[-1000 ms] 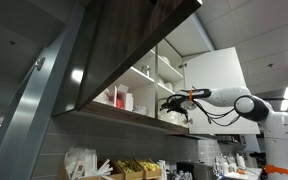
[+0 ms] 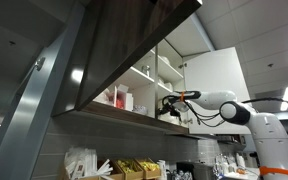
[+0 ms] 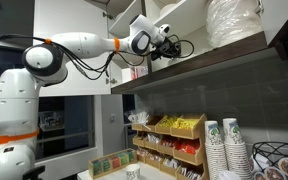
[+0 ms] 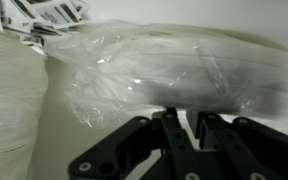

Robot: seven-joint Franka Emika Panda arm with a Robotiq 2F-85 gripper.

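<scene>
A crumpled clear plastic bag or wrap fills the middle of the wrist view. My gripper is at its lower edge, the fingertips close together and overlapping the plastic in view. Whether any plastic lies between them is not clear. In exterior view 1 my gripper is at the opening of the wall cabinet. Exterior view 2 shows the gripper beside the cabinet's lower shelf edge, its fingers too small to read.
Another plastic-wrapped white stack stands at the left of the wrist view, near printed packets. The open cabinet door is by the arm. Below are the snack rack and stacked paper cups.
In exterior view 1 the arm's end has shifted slightly left, toward the cabinet, with its wrist a little turned. The cabinet's other contents look unchanged.
</scene>
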